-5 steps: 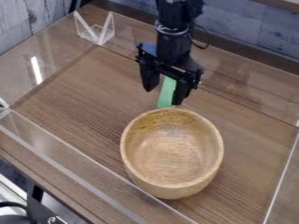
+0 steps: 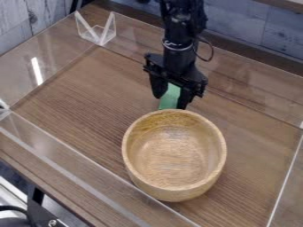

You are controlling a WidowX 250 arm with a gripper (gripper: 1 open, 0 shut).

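A black robot arm reaches down from the top centre to the gripper (image 2: pixel 174 88), whose fingers straddle a green object (image 2: pixel 172 99) just behind a large wooden bowl (image 2: pixel 173 177). Whether the fingers touch the green object cannot be told, as the gripper partly hides it.
The wooden table (image 2: pixel 83 115) is clear to the left and right of the bowl. A clear plastic V-shaped piece (image 2: pixel 97 28) stands at the back left, near the dark edges of the surrounding walls.
The gripper's fingers have drawn closer together around the green object, and the arm has shifted slightly. The bowl has not moved.
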